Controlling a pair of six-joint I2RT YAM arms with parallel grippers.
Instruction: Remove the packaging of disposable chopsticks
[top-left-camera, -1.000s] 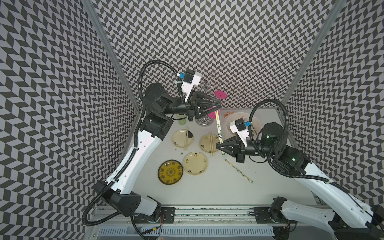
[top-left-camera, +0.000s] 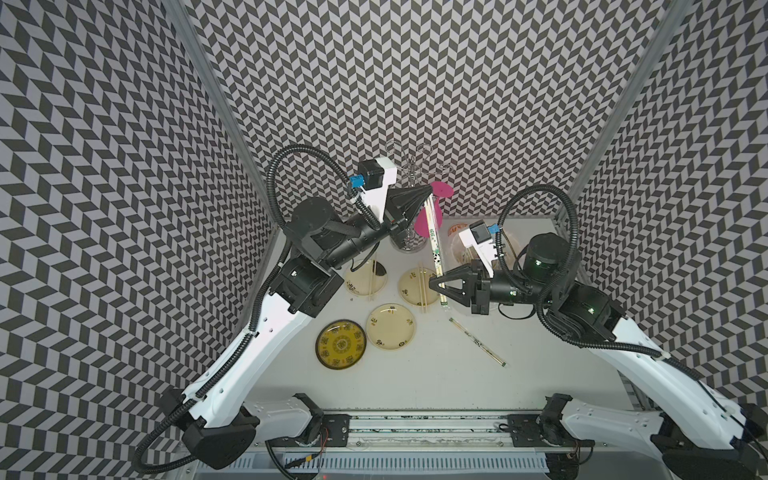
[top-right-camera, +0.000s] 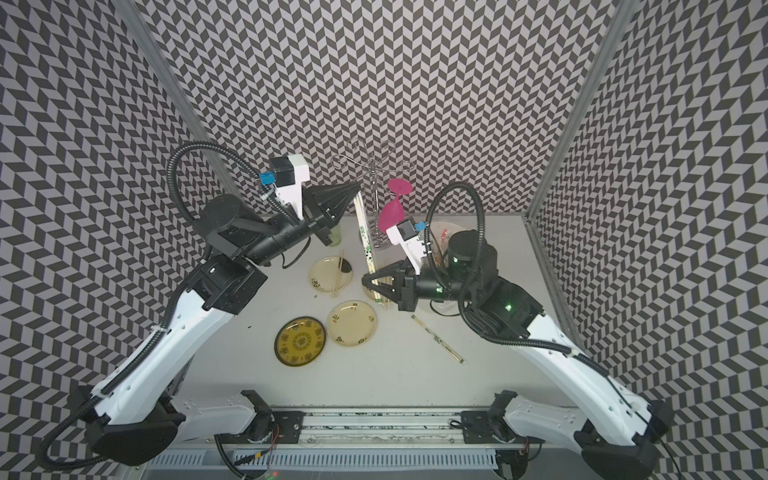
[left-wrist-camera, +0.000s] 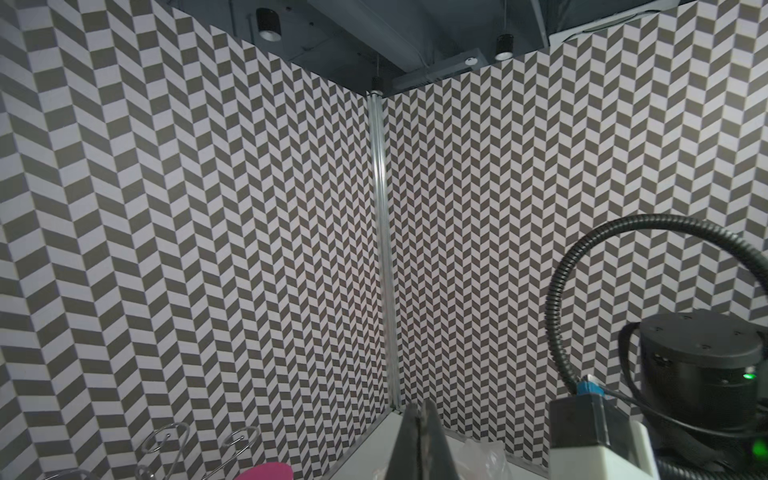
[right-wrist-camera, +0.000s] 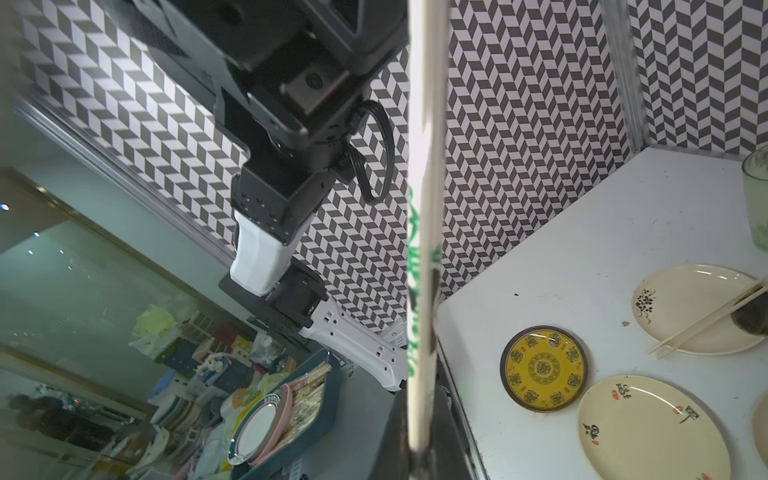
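A pair of chopsticks in a printed wrapper (top-left-camera: 434, 244) (right-wrist-camera: 424, 240) stands tilted between my grippers. My right gripper (top-left-camera: 433, 282) (top-right-camera: 366, 281) is shut on it near its lower end. At the upper end, my left gripper (top-left-camera: 428, 189) (top-right-camera: 355, 185) is shut; the left wrist view shows closed fingertips, and whether it pinches the wrapper's end I cannot tell. Another wrapped pair (top-left-camera: 477, 341) lies on the table at the front right. Bare chopsticks (top-left-camera: 373, 280) lie across plates.
A yellow plate (top-left-camera: 340, 344) and several cream plates (top-left-camera: 390, 326) occupy the middle and front left. Behind are a metal stand with pink pieces (top-left-camera: 442, 189), a green cup (top-right-camera: 335, 238) and, partly behind my right arm, a clear container (top-left-camera: 504, 240). The front right is fairly clear.
My left gripper has risen and tilted upward at the chopsticks' upper end, with more of their length showing. My right gripper has moved slightly up and left, still on them.
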